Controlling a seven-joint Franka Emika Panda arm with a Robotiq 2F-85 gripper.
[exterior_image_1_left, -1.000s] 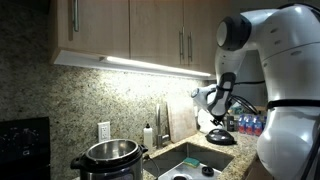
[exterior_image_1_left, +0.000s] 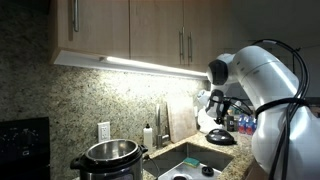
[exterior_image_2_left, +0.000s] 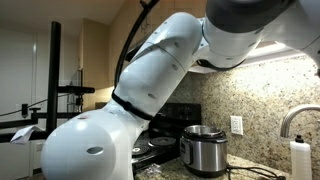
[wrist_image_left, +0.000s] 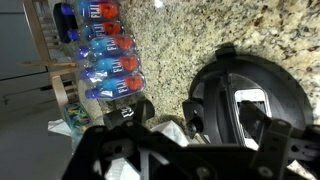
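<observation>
In the wrist view my gripper stands open, its dark fingers well apart and nothing held between them. Beneath it lies a round black pan or lid (wrist_image_left: 285, 82) with a handle and a bright reflection. A black pan (exterior_image_1_left: 204, 158) also shows on the counter beyond the sink in exterior view 1, with my gripper above that end of the counter. Several bottles (wrist_image_left: 111, 52) with blue and red labels stand in a row off to one side. The gripper is out of frame in exterior view 2.
The sink (exterior_image_1_left: 180, 158) lies between the pan and the steel cooker (exterior_image_1_left: 115, 154). A soap bottle (exterior_image_1_left: 148, 136) and a cutting board (exterior_image_1_left: 181, 120) are near the wall. Speckled counter (wrist_image_left: 178, 65) is bare between the bottles and the black pan.
Over the last second the arm has swung and its forearm has come down. The hand has shifted a little to the right in exterior view 1. Pan and bottles appear unmoved.
</observation>
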